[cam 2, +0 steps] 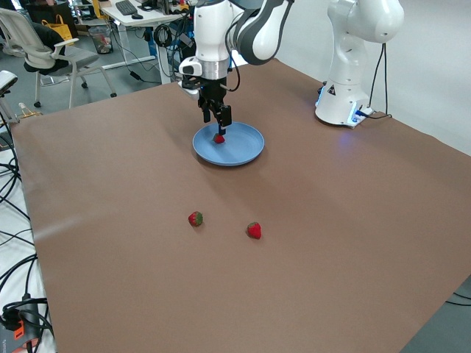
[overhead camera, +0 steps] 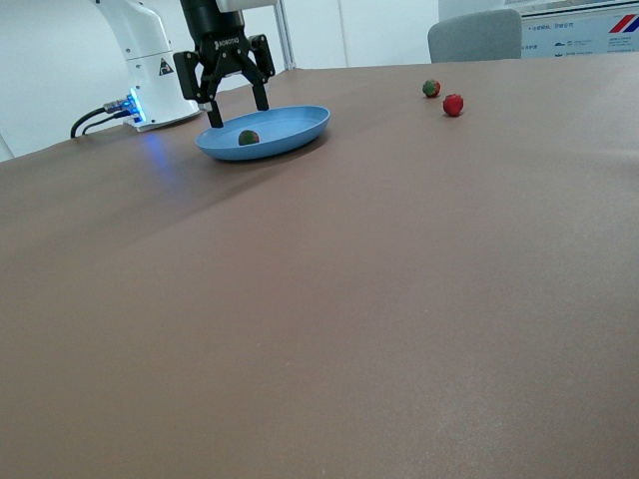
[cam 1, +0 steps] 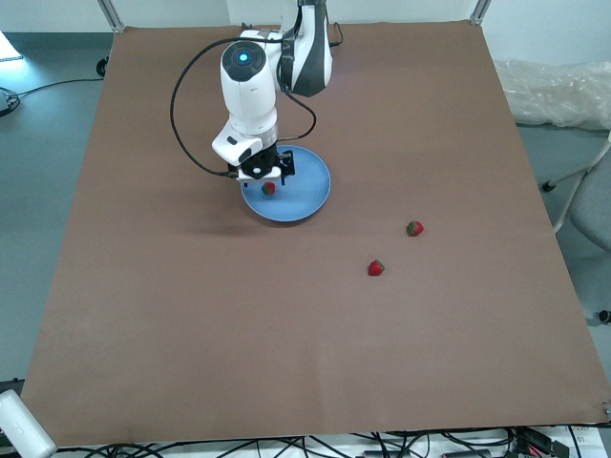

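Note:
The blue plate (cam 1: 301, 198) lies on the brown table with a strawberry (cam 1: 268, 188) on it, also seen as a small berry (overhead camera: 249, 137) in the top view. My gripper (overhead camera: 238, 110) hangs over the plate, its two black fingers apart, with the strawberry below and between them and nothing held. Two more strawberries lie loose on the table: one nearer the plate (cam 1: 414, 228) and another (cam 1: 376, 268) farther toward the near side in the left view.
The table (cam 1: 315, 334) is mostly bare. My own white robot arm (cam 2: 346, 66) stands at the table's edge in the right view. A grey chair (overhead camera: 474, 38) is beyond the table.

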